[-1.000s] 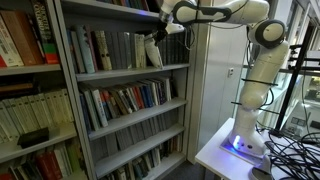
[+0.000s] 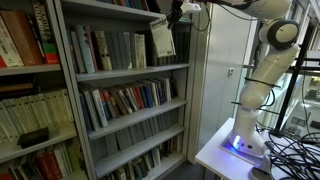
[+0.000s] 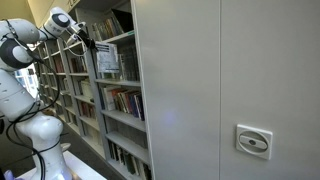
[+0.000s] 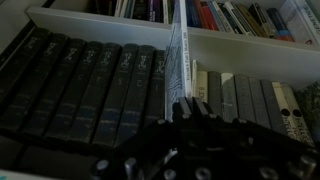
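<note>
A thin, pale-covered book (image 2: pixel 162 40) hangs in front of the upper shelf, with my gripper shut on it. In the wrist view the book (image 4: pixel 178 62) is seen nearly edge-on, rising from between the dark fingers. Exterior view 2 shows the book (image 3: pixel 107 58) below and to the right of the gripper (image 3: pixel 90 44), at the bookcase's front. Behind it in the wrist view, a row of dark matching volumes (image 4: pixel 85 90) stands to the left, and grey and beige books (image 4: pixel 245 100) stand to the right.
The tall grey bookcase (image 2: pixel 122 73) has several filled shelves. A white panel (image 3: pixel 200 90) stands right beside its edge. Loose black cables (image 2: pixel 290 155) lie by the arm's base on the white table (image 2: pixel 218 158).
My gripper has moved right and slightly up, carrying the pale book with it. More of the book's cover now shows in exterior view 1, clear of the shelved row.
</note>
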